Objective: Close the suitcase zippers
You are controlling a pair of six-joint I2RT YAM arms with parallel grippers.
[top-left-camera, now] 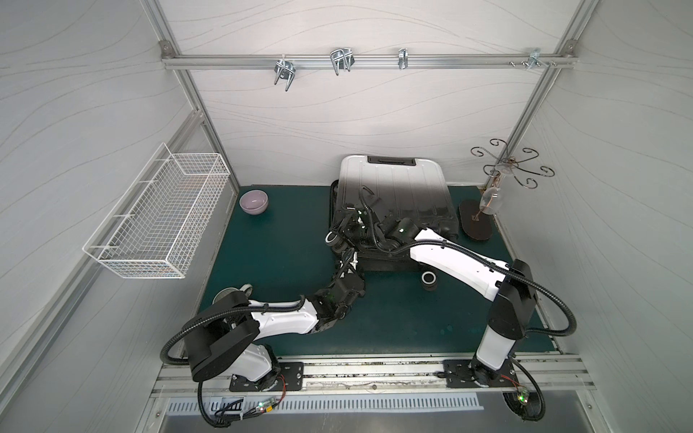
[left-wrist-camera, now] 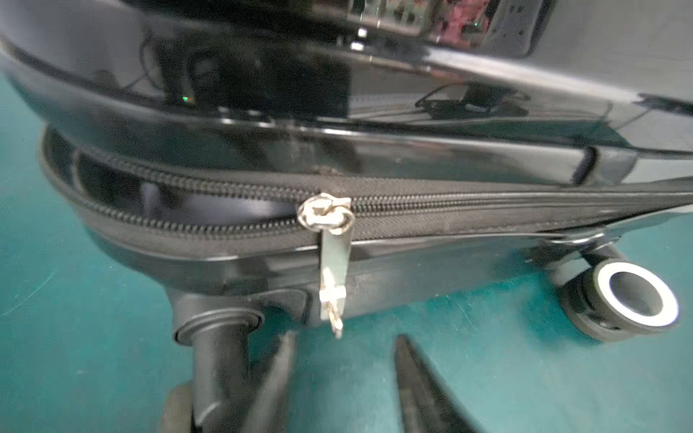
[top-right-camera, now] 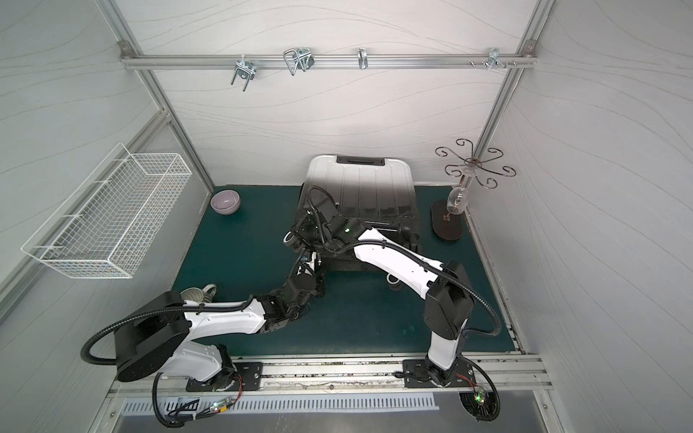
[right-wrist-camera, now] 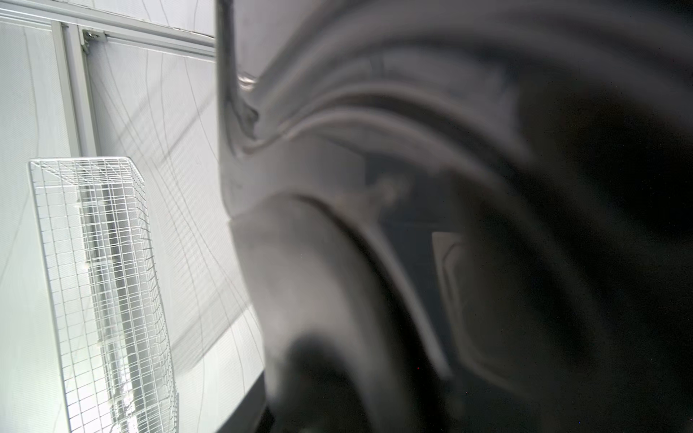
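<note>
A black suitcase (top-left-camera: 393,176) lies on the green table, its front side toward the arms. In the left wrist view the zipper (left-wrist-camera: 505,202) is closed to the right of its slider and gapes to the left, around the corner. The metal zipper pull (left-wrist-camera: 335,263) hangs down from the slider. My left gripper is part open just below the pull's tip, with nothing between its fingers. My right gripper is at the suitcase's front left corner; its wrist view is filled by a dark, blurred surface, and its fingertips are hidden.
Suitcase wheels (left-wrist-camera: 639,292) stick out at the front. A pink bowl (top-left-camera: 253,202) stands at the back left, a striped mug (top-right-camera: 198,293) at the front left. A white wire basket (top-left-camera: 162,216) hangs on the left. Free table lies in front of the suitcase.
</note>
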